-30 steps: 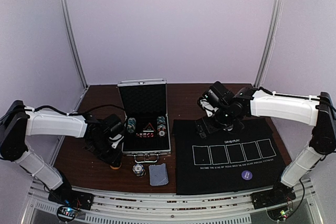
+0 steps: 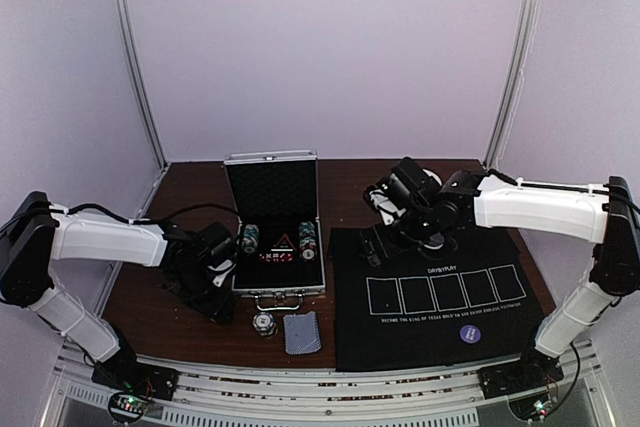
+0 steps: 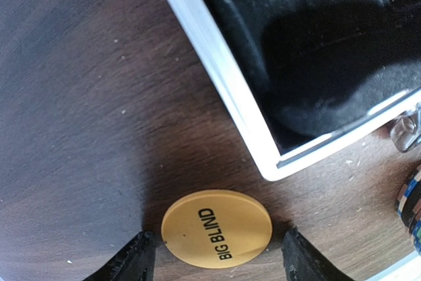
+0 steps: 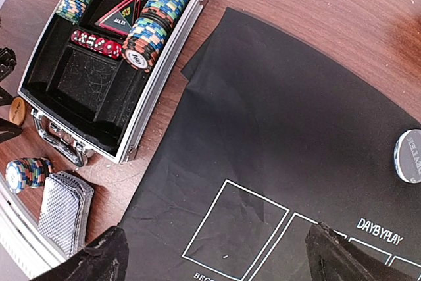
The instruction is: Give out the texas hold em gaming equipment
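An orange BIG BLIND button (image 3: 216, 228) lies on the wood by the case's corner; my left gripper is open, fingertips on either side of it. The open case (image 2: 278, 285) holds chip stacks (image 4: 164, 3), red dice (image 4: 95, 43) and a triangular ALL IN marker (image 4: 118, 18). Outside it are a chip stack (image 4: 28, 174) and a card deck (image 4: 64, 208). The black mat (image 4: 263, 116) bears a silver disc (image 4: 408, 156) and a purple button (image 2: 470, 333). My right gripper is open and empty above the mat.
The wooden table (image 2: 190, 197) is clear behind and left of the case. The table's front edge (image 2: 250, 367) is close to the deck and chips.
My left gripper has lowered slightly over the orange button, now mostly hidden in the top view. The right arm has moved a little to the left.
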